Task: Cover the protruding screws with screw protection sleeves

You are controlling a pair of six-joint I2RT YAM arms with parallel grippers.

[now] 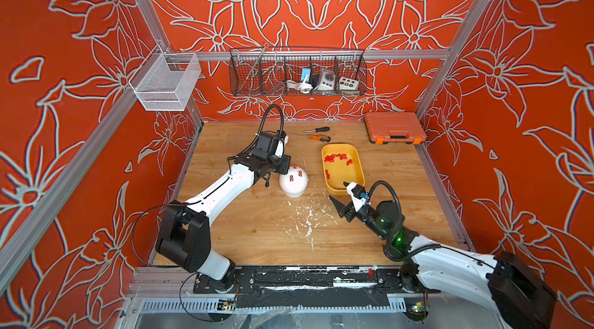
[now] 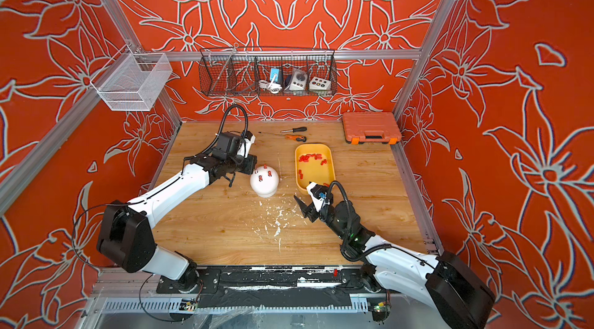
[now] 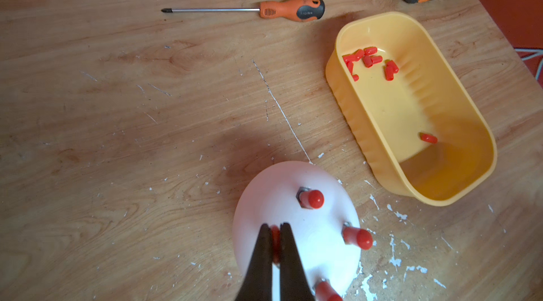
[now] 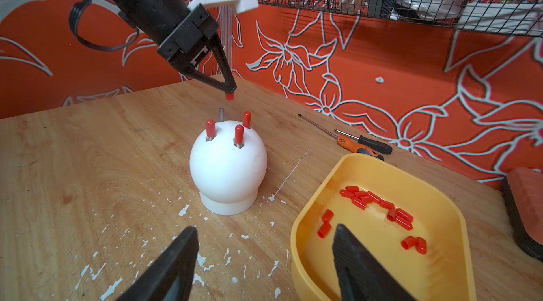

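A white dome (image 4: pixel 226 162) stands on the table with several upright screws. Three carry red sleeves (image 4: pixel 239 135); one bare metal screw (image 4: pixel 221 113) shows at the back in the right wrist view. Above it my left gripper is shut on a red sleeve (image 4: pixel 229 96), which hangs below the fingertips, apart from the screw. My right gripper stands part open at the near side of a yellow tray (image 4: pixel 461 221), with nothing seen between its fingers. Loose red sleeves (image 4: pixel 403 223) lie in the tray.
Two screwdrivers (image 3: pixel 288 9) lie behind the dome. An orange case (image 1: pixel 394 125) sits at the back right. A wire basket (image 1: pixel 297 72) hangs on the back wall. The table left of the dome is clear.
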